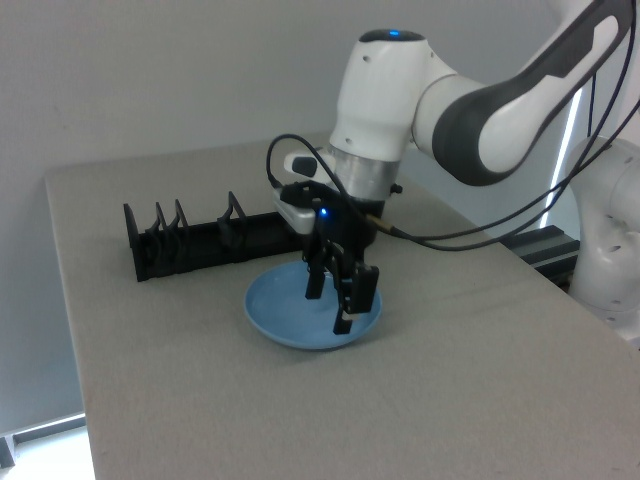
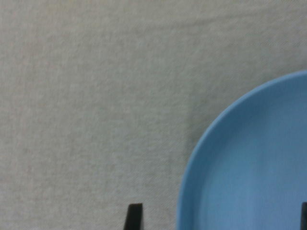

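A light blue plate [image 1: 280,310] lies flat on the table. My black gripper [image 1: 328,305] hangs just above it, fingers pointing down and spread apart, open with no object held. In the wrist view the plate [image 2: 249,167] fills the lower right, and my gripper straddles its left rim, one fingertip over bare cloth, the other over the plate's inside.
Behind the plate stands a black rack [image 1: 190,255] with several upright dividers, partly hidden by my arm. The table [image 1: 220,400] is clear in front and to the sides. A white robot body [image 1: 605,240] stands beyond the right edge.
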